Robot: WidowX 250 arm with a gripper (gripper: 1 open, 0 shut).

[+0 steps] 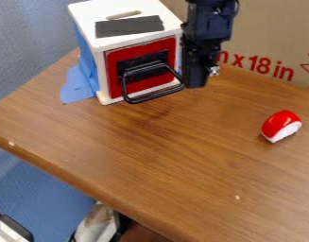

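Note:
A toy oven with white body, blue side and red front door with a black handle stands at the back of the table. The dark gripper hangs just right of the door, close to the handle's right end; whether its fingers are open or shut is unclear. A red and white rounded object lies on the right of the table.
The wooden table is clear in front and centre. A blue sheet lies under the oven's left side. A cardboard panel stands behind.

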